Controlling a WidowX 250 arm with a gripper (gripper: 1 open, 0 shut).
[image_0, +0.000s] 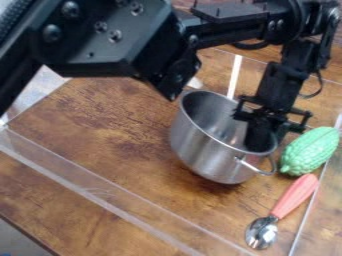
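A steel pot with side handles stands on the wooden table. My black gripper reaches down at the pot's right rim, its lower part partly inside the pot; its fingertips are too dark and hidden to show how they stand or whether they grasp the rim.
A green corn-like toy lies right of the pot. A spoon with a pink handle lies in front of it. Clear tape strips cross the table, whose left part is bare.
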